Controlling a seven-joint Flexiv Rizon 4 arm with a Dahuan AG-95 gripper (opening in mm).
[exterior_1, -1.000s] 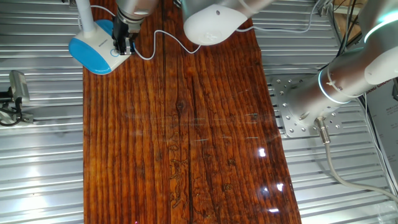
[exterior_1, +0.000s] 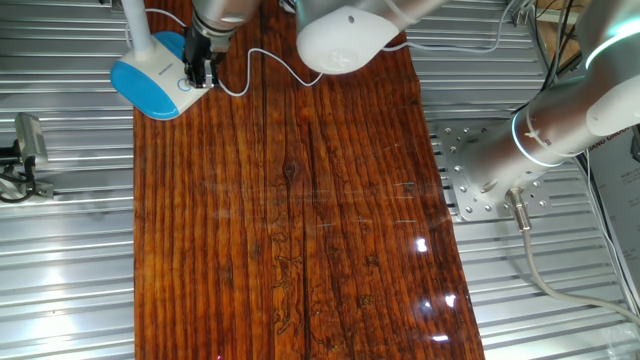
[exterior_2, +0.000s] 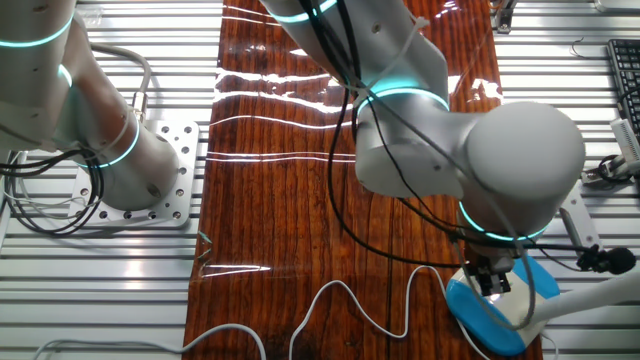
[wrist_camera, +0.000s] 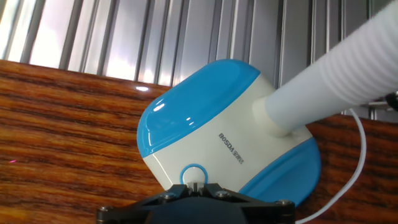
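The blue-and-white base of a lamp-like device (wrist_camera: 205, 134) lies at the side of the wooden table, partly past its edge; a white stem (wrist_camera: 339, 71) rises from it. A round button with a blue ring (wrist_camera: 194, 175) is on its white middle band. My gripper is shut, with nothing seen between its fingers. Its tips overlap the lower edge of the button in the wrist view; whether they touch it I cannot tell. From outside, the gripper (exterior_1: 204, 82) hangs over the button side of the base (exterior_1: 160, 78).
A white cable (exterior_1: 285, 62) runs over the wooden table (exterior_1: 300, 220), whose surface is otherwise mostly bare. Ribbed metal (exterior_1: 65, 260) surrounds the table. A grey clamp-like fixture (exterior_1: 30, 140) stands off to the left in exterior view 1.
My gripper has shifted only very slightly over the base. The device and its cable have stayed in place.
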